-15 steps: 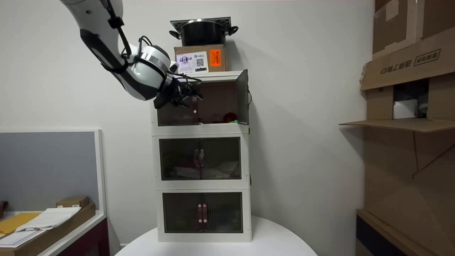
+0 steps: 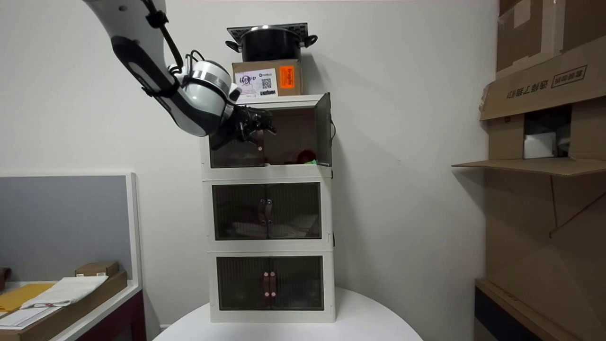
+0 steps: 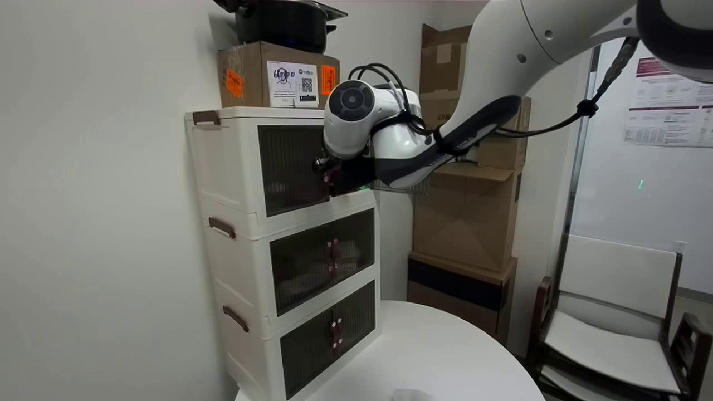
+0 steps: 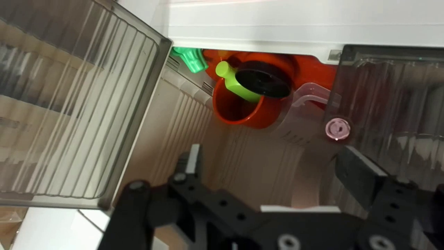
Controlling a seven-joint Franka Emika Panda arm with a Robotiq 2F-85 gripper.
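Note:
The white cabinet's top compartment has its right door [image 2: 323,130] swung out and its left door [image 4: 395,96] closed. My gripper [image 2: 262,130] is in front of this compartment, near the closed door. In the wrist view its two fingers [image 4: 192,160] stand wide apart, so the gripper is open, with the closed door's handle between them. Inside, past the fingertips, sits a red cup [image 4: 260,114] with a lime-green item [image 4: 237,85] and a black round piece [image 4: 264,79] at its mouth. A green toy-like piece [image 4: 192,58] lies at the compartment's corner, and a clear plastic container [image 4: 310,93] beside the cup.
Two lower compartments [image 2: 265,211] have their doors closed. A cardboard box [image 2: 267,77] with a black pot [image 2: 270,45] stands on the cabinet. The round white table [image 2: 375,318] is mostly bare. Cardboard boxes [image 3: 461,220] are stacked to the right.
My arm and gripper have shifted slightly right and a little down in exterior view 1, across the front of the top compartment. The doors and cabinet contents look the same.

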